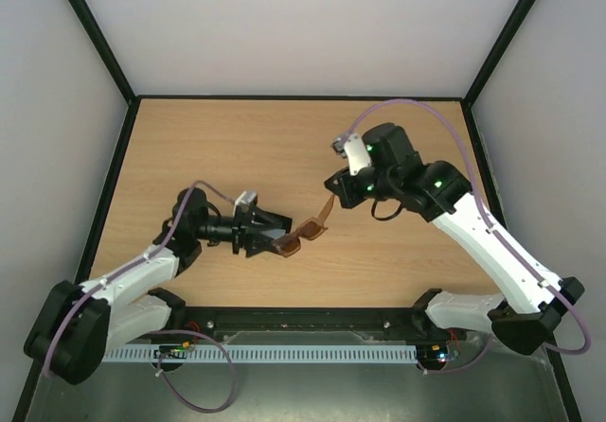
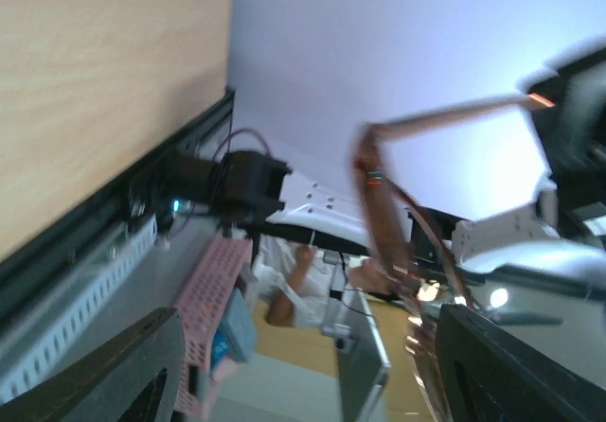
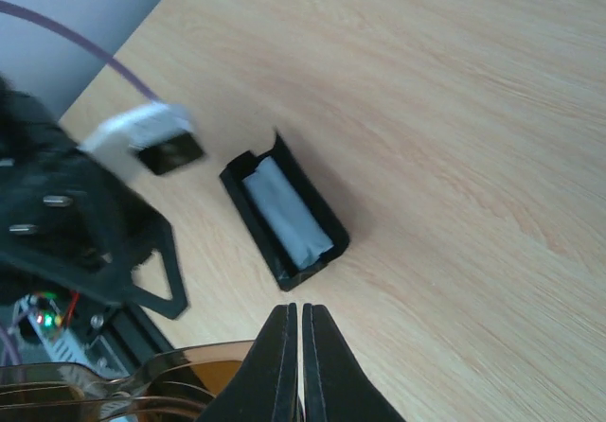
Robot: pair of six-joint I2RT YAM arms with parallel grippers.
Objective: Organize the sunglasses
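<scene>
Brown-tinted sunglasses [image 1: 311, 231] hang over the table between both arms. My right gripper is shut on one thin temple; the lenses [image 3: 204, 373] fill the lower left of the right wrist view. My left gripper [image 1: 273, 236] is open beside the far lens, at the sunglasses' left end. Blurred in the left wrist view, the brown frame [image 2: 383, 219] shows ahead of and between the open fingers, not clearly touching them. An open black case [image 3: 312, 195] lies on the table, largely hidden by the left gripper in the top view.
A folded grey-blue cloth [image 3: 287, 212] lies inside the case. The wooden table [image 1: 227, 143] is bare behind and to the right. Both arms are close together, with the left gripper above the case.
</scene>
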